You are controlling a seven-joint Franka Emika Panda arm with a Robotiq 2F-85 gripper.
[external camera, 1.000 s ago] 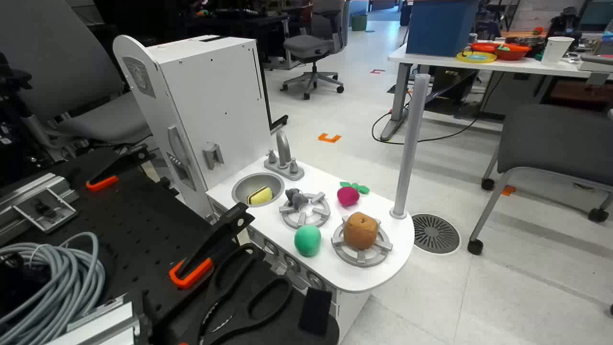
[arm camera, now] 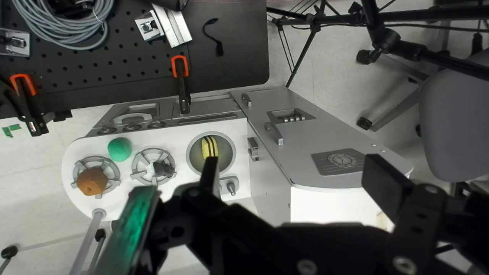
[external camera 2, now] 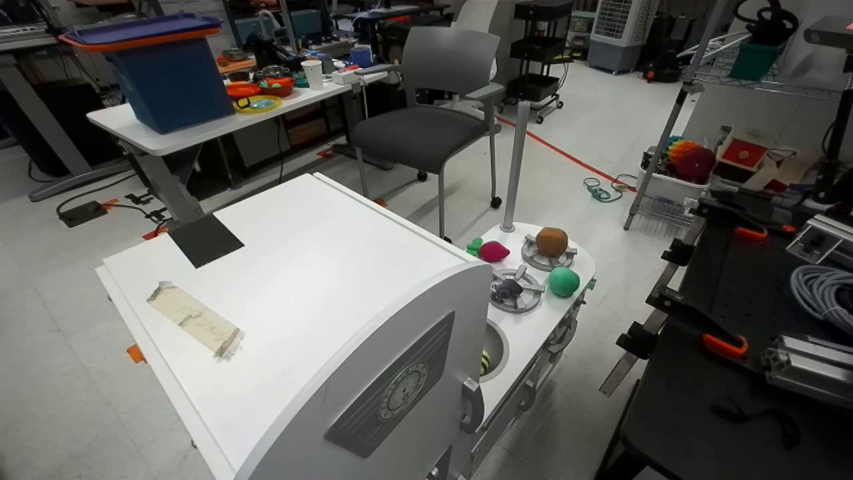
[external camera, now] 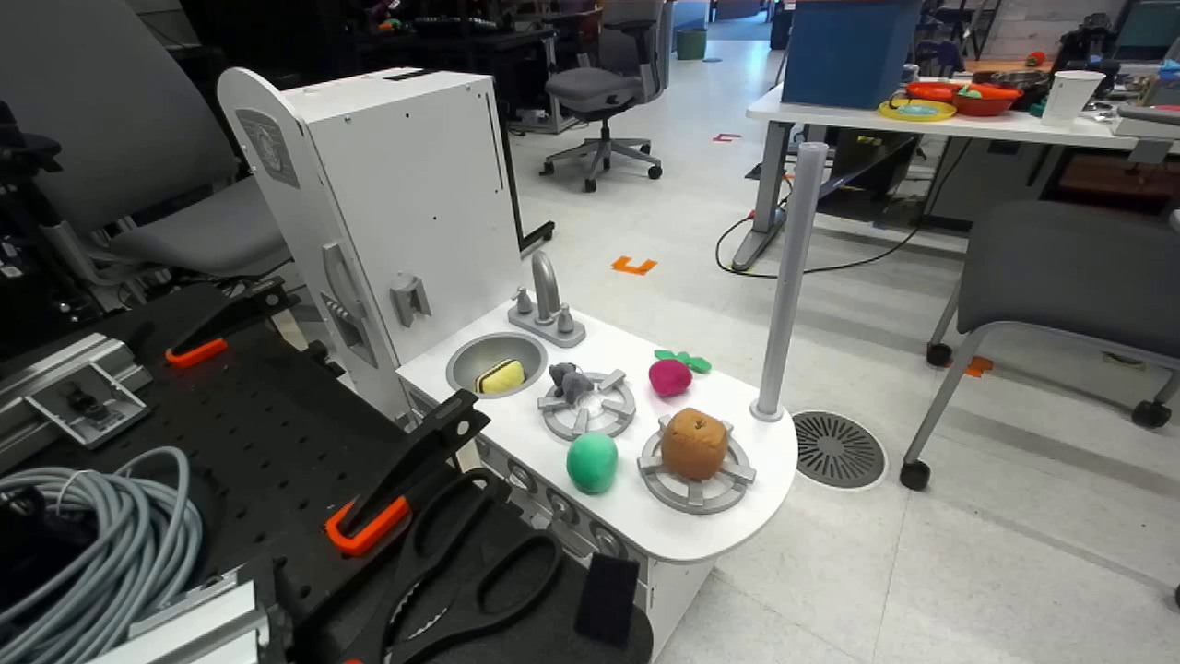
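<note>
My gripper is open in the wrist view, its dark fingers wide apart and nothing between them. It hangs above the toy kitchen, over the grey-fronted cabinet side, and appears in neither exterior view. On the white counter (external camera: 531, 443) are a green ball (external camera: 593, 463), a brown round plush (external camera: 694, 444) on one burner, and a small dark grey plush (external camera: 571, 382) on the other burner. A magenta radish-like toy (external camera: 670, 377) with green leaves lies behind them. In the sink (arm camera: 197, 162) rests a yellow, black-striped toy (arm camera: 209, 147).
A tall white cabinet (external camera: 415, 188) adjoins the sink. Upright obstacles are the faucet (external camera: 547, 290) and a grey post (external camera: 793, 282). A black pegboard table (arm camera: 137, 68) with orange-tipped clamps and coiled cable borders the kitchen's front.
</note>
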